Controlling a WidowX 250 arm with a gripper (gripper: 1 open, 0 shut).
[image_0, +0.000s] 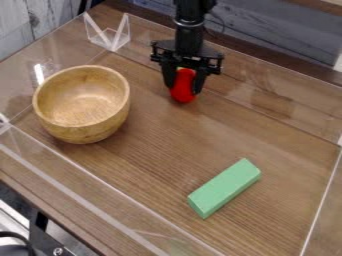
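My black gripper (185, 66) hangs from the top centre of the camera view, over a red object (182, 88) on the wooden table (160, 170). A small pale yellow-green patch shows at the top of the red object, partly hidden by the gripper. The fingers reach down around the red object's top; whether they touch it cannot be told.
A large wooden bowl (80, 104) sits at the left. A green block (223, 188) lies at the lower right. A clear plastic item (107, 32) is at the upper left. The right of the table is clear except for the green block.
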